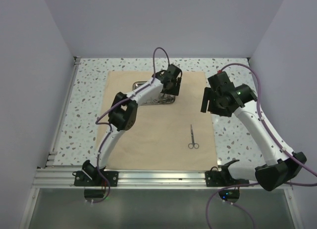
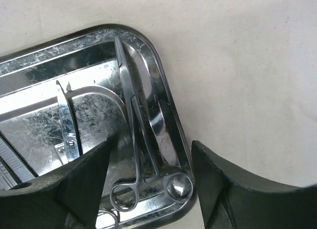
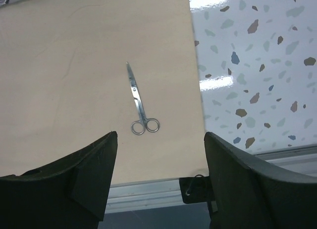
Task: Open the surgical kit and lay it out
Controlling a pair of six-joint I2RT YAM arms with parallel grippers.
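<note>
In the top view, my left gripper is over the right end of the metal tray. The left wrist view has its fingers spread above a ring-handled instrument lying against the tray's right wall; its rings are down between the fingertips, and no grip on it shows. A bladed instrument lies farther left in the tray. One pair of scissors rests outside the tray on the beige cloth, rings toward the front. Behind and right of these scissors hangs my right gripper, open and empty.
A speckled tabletop borders the cloth on the right. Metal rails run along the front edge. The cloth's middle and front left are bare.
</note>
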